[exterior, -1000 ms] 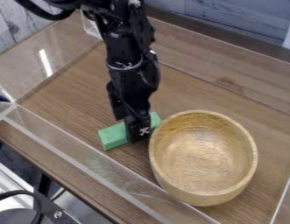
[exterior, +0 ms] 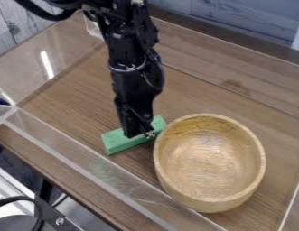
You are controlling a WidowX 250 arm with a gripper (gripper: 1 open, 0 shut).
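My black gripper [exterior: 137,126] points down over a green block [exterior: 123,138] lying on the wooden table [exterior: 61,104], its tips at or just above the block's top right part. Whether the fingers are open or shut on it is unclear in the camera view. A large tan bowl [exterior: 210,161] sits to the right, close beside the block.
A clear strip [exterior: 91,171] runs along the table's near left edge, with black cables below it. Walls border the back. The table is clear behind and left of the gripper.
The gripper has shifted slightly and turned, its wrist looking narrower now. The block and bowl look unmoved.
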